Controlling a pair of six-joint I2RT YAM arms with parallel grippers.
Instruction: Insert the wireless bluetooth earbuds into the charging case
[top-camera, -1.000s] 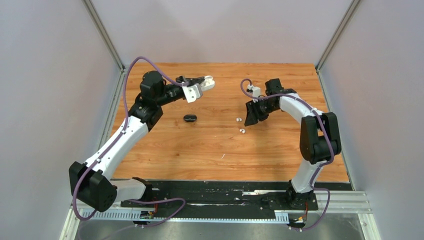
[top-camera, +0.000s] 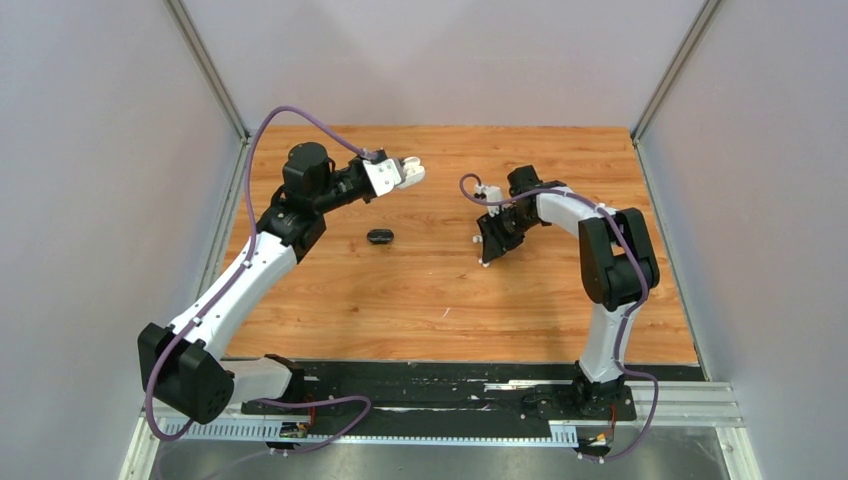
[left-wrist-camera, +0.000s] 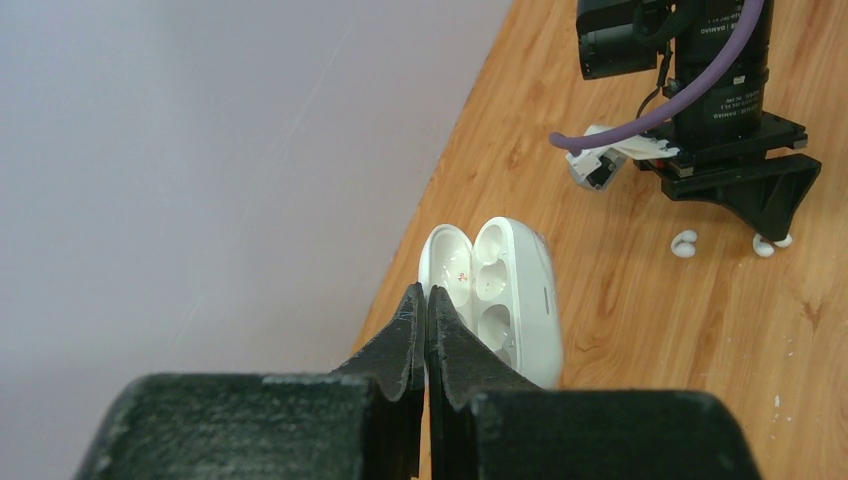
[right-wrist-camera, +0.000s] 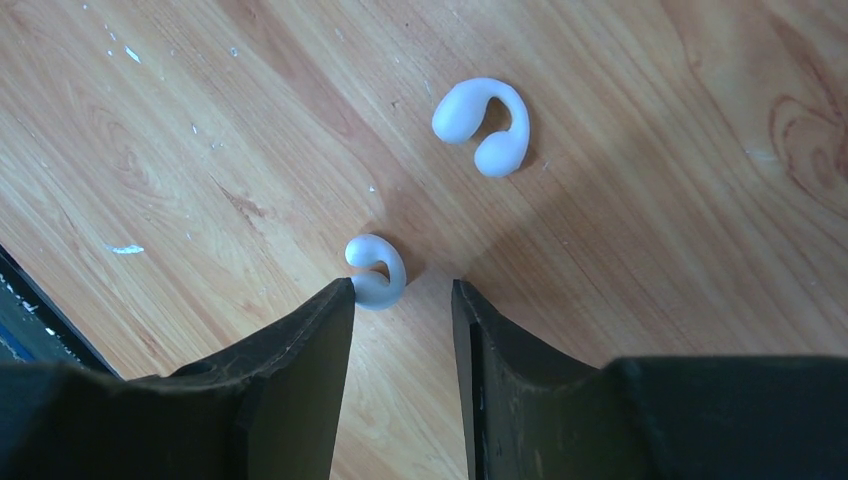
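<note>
The white charging case (left-wrist-camera: 525, 300) stands open at the tips of my left gripper, its round hollows facing the camera. The left fingers are pressed together with its edge at their tips, and in the top view the case (top-camera: 412, 171) appears held off the table. Low over the wood, my right gripper is part open. A curved white earbud (right-wrist-camera: 378, 275) lies at its left fingertip, which covers part of it. The second earbud (right-wrist-camera: 500, 125) rests farther off, clear of both fingers.
A small black oval object (top-camera: 380, 237) lies left of centre on the wooden table (top-camera: 400, 310). Purple cables run along both arms. The table's front middle is largely clear.
My right gripper has come left and toward the front, reaching the nearer earbud. The left gripper and the case have shifted only slightly.
</note>
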